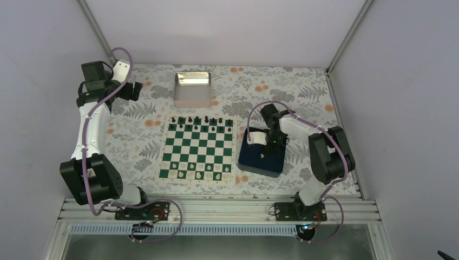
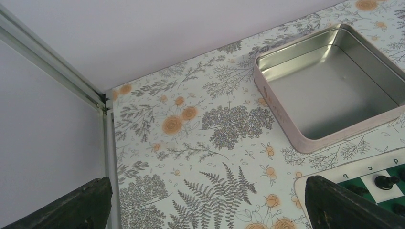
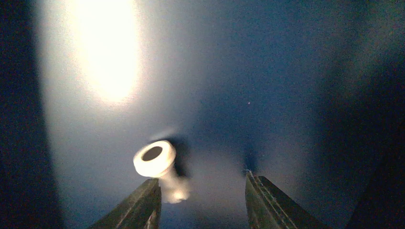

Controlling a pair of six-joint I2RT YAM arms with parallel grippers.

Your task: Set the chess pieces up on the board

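Note:
A white chess piece [image 3: 154,160] lies on its side on the floor of the dark blue bin [image 1: 254,169], its round base turned up toward the right wrist camera. Over it, inside the bin, my right gripper is part open; the piece shows close to the left fingertip, and no grip on it is visible. The chessboard [image 1: 196,146] carries black pieces [image 1: 206,119] in its far rows and white pieces [image 1: 199,168] in its near rows. At the back left, my left gripper hangs open above bare table with nothing between its fingers.
An empty metal tray [image 1: 192,103] with a pink outside stands behind the board. Apart from the lying piece, the visible bin floor looks bare; the arm hides part of it. Patterned table is free left of the board.

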